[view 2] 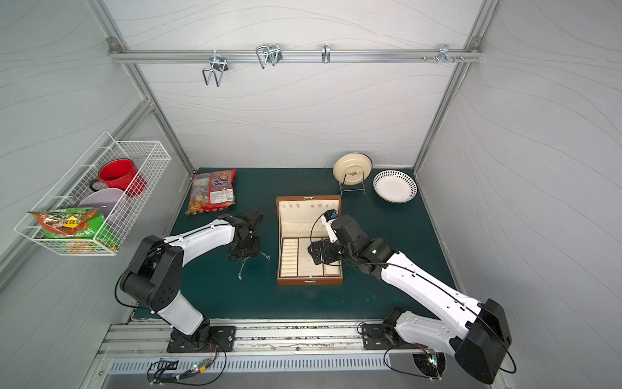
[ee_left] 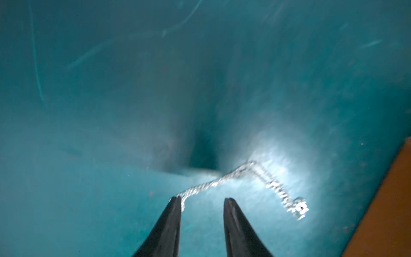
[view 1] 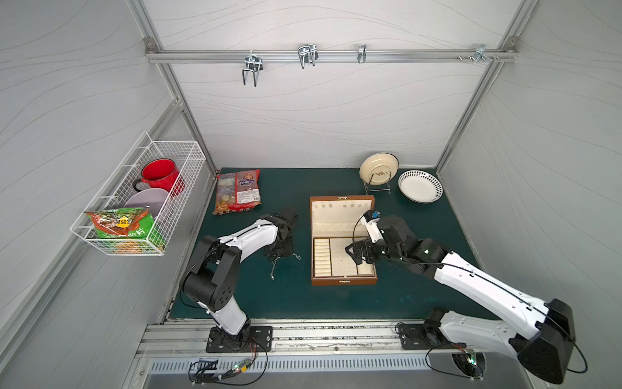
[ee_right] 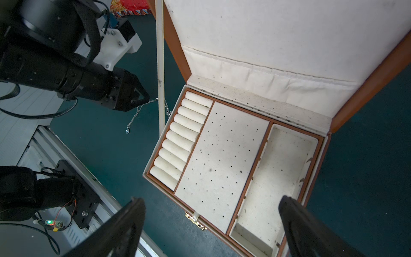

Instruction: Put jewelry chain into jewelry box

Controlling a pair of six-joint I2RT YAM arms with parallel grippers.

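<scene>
A thin silver chain lies bent on the green table, and in the right wrist view its pendant end [ee_right: 127, 130] shows too. My left gripper is open above it; part of the chain runs behind the left fingertip. Nothing visible is held between those fingers. The brown jewelry box [view 1: 344, 281] stands with its lid up, right of the chain. Inside are ring rolls, a flat cream panel [ee_right: 222, 162] and an empty long compartment [ee_right: 278, 184]. Over the box's right part hangs my right gripper, its fingers wide apart and empty.
A red snack bag [view 1: 237, 192] lies at the back left. At the back right are a plate on a rack [view 1: 379, 170] and a white bowl [view 1: 420, 186]. The wire basket [view 1: 139, 194] hangs at the left. The front of the table is clear.
</scene>
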